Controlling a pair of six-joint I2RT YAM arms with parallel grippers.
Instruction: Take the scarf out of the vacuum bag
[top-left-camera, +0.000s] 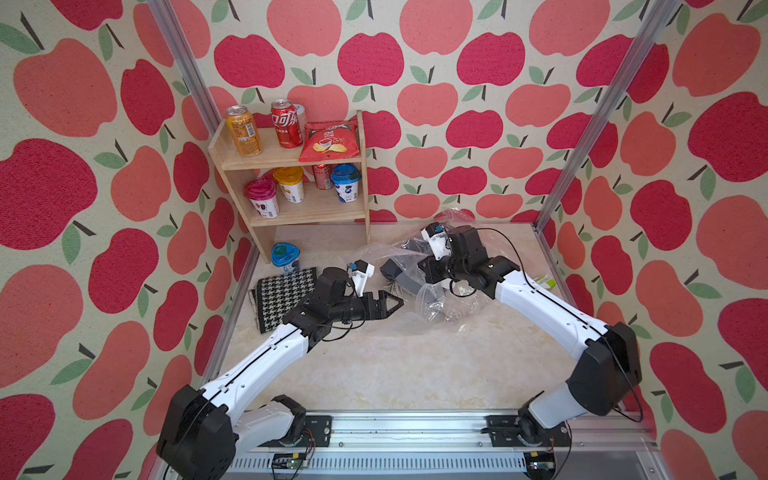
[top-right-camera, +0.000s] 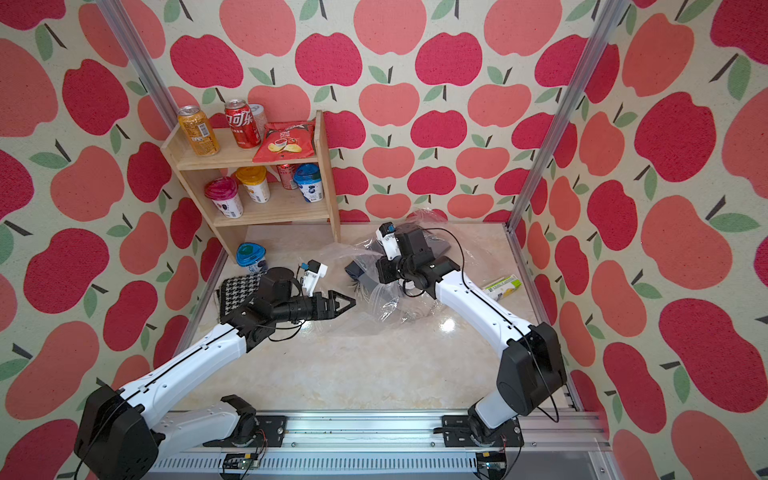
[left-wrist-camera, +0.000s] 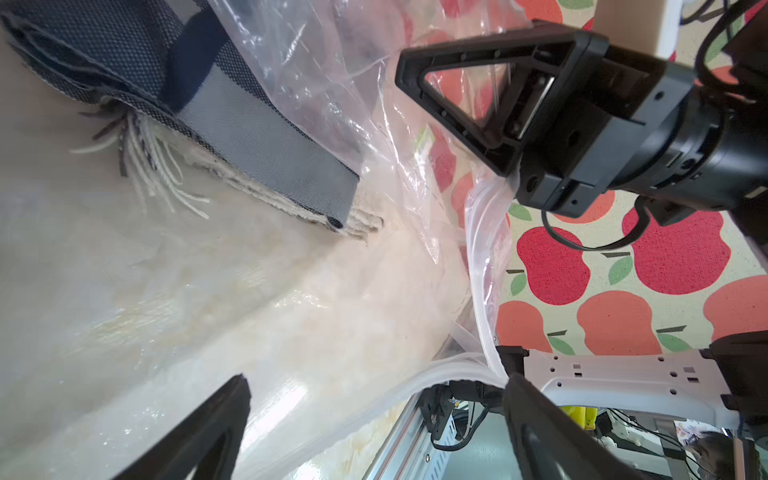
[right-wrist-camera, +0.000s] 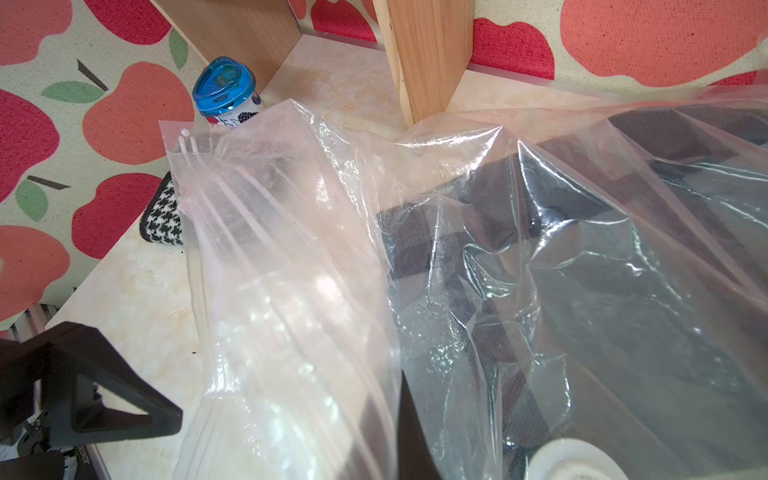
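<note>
A dark blue and grey scarf with pale fringe lies inside the clear vacuum bag (right-wrist-camera: 288, 264), seen through its film in the right wrist view. The left gripper (top-left-camera: 392, 305) stands open at the bag's mouth, its two dark fingers (left-wrist-camera: 188, 436) apart, short of the fringed end. A pale band along the bag's edge (left-wrist-camera: 477, 272) runs up towards the right gripper (top-left-camera: 433, 270). That gripper is shut on the bag's upper film, which rises in pleats beside it. Its fingertips are mostly covered by film in the right wrist view.
A folded houndstooth cloth (top-left-camera: 276, 300) and a blue-lidded cup (top-left-camera: 285, 257) are on the left, below a wooden shelf (top-left-camera: 292, 212) with cans and cups. A green and white packet (top-right-camera: 501, 286) lies at right. The front table is clear.
</note>
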